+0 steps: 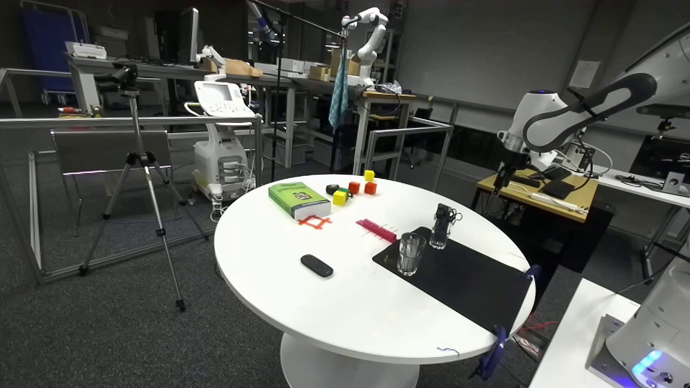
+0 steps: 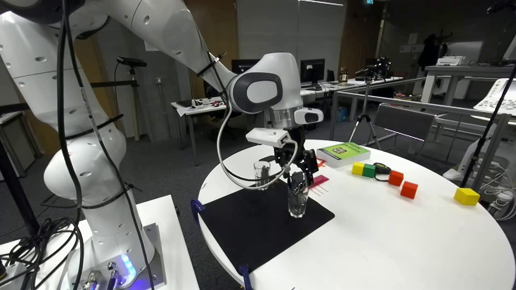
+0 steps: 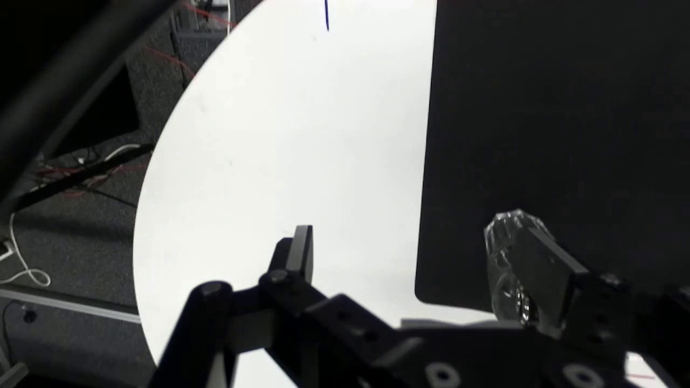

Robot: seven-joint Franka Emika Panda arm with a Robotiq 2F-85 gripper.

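Observation:
My gripper stands open, its two fingers wide apart and nothing held between them. In exterior view 1 the gripper (image 1: 501, 187) hangs well above the table, to the right of the glasses. A clear empty glass (image 1: 411, 255) stands upright on the black mat (image 1: 475, 275). Behind it is another upright glass (image 1: 440, 240) with a dark object with wires in its top. One clear glass (image 3: 501, 242) shows in the wrist view, partly hidden behind the right finger; which of the two cannot be told.
On the white table (image 1: 278, 288) are a green book (image 1: 297, 197), a black remote-like object (image 1: 317, 265), a red-pink strip (image 1: 377, 230) and several coloured cubes, such as a yellow cube (image 2: 467, 196). Blue clamps (image 1: 495, 352) sit at the mat's outer edge. Bare tabletop lies left of the mat.

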